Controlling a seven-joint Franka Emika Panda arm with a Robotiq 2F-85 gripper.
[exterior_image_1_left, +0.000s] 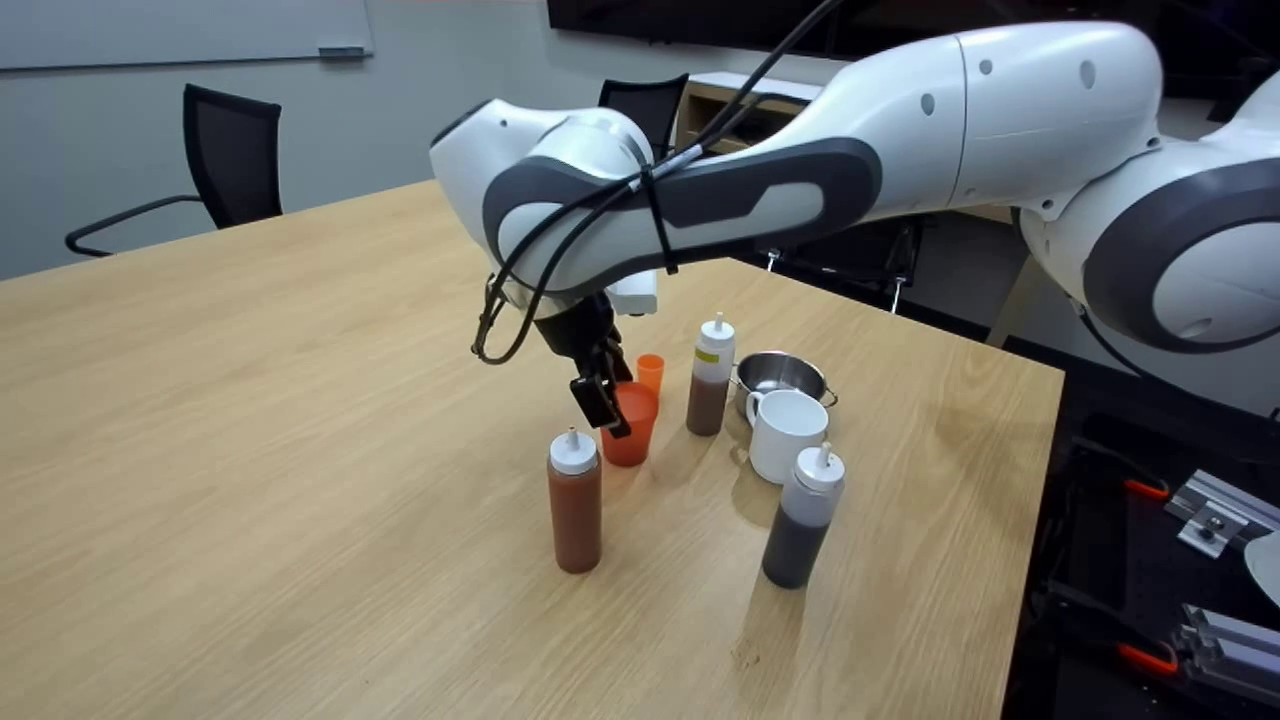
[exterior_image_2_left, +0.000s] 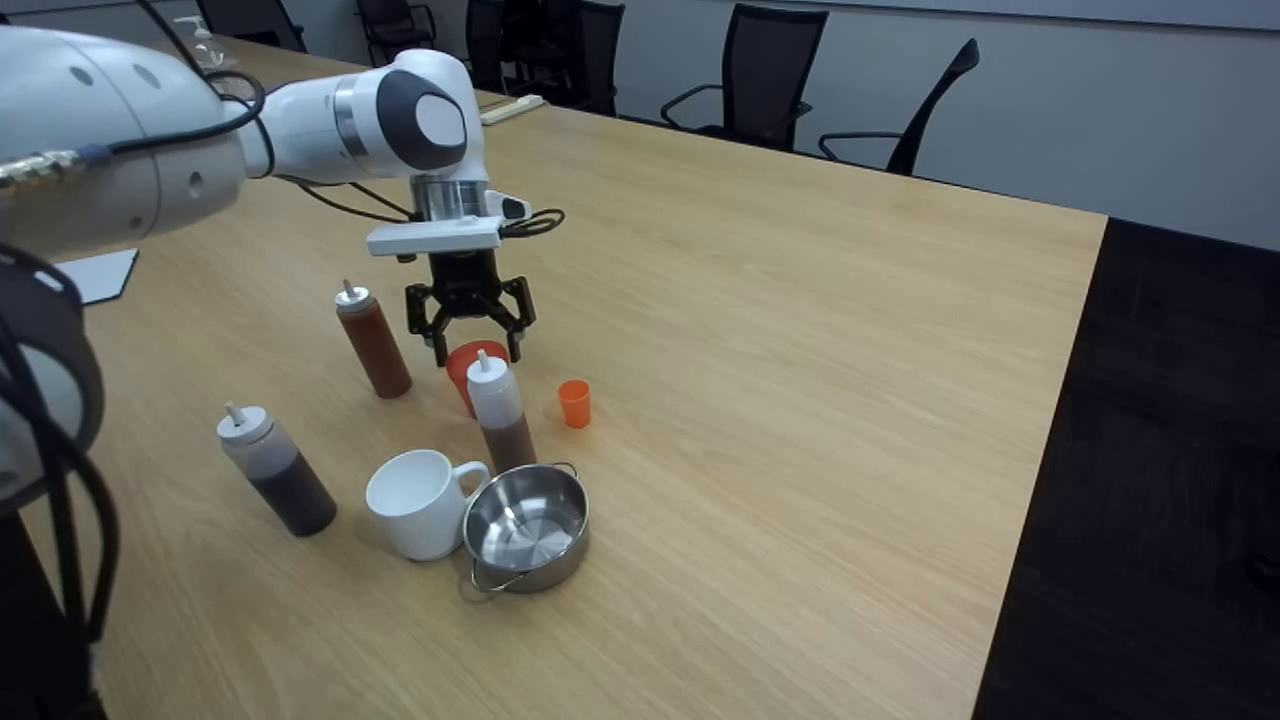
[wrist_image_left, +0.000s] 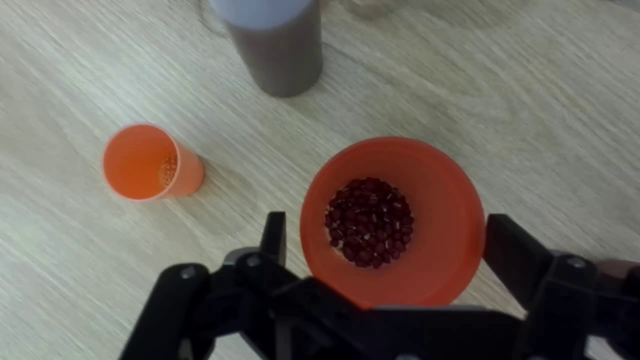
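Observation:
A red cup (wrist_image_left: 444, 240) with dark red beans at its bottom stands on the table. My gripper is open, with its fingers on either side of the cup's rim. In the wrist view the right finger (wrist_image_left: 507, 252) is right at the rim, perhaps touching it; a gap separates the left finger (wrist_image_left: 274, 237) from the cup. From the first exterior view, my gripper (exterior_image_1_left: 614, 396) hides part of the red cup (exterior_image_1_left: 626, 444). In the second exterior view the cup (exterior_image_2_left: 468, 372) is partly behind a brown-filled bottle (exterior_image_2_left: 509, 438).
A small orange cup (wrist_image_left: 186, 174) stands close by. Around the red cup are a red-brown bottle (exterior_image_1_left: 576, 510), a dark bottle (exterior_image_1_left: 800, 528), a white mug (exterior_image_1_left: 786, 434) and a metal pot (exterior_image_2_left: 528, 528). The table's far side (exterior_image_2_left: 780, 276) is clear.

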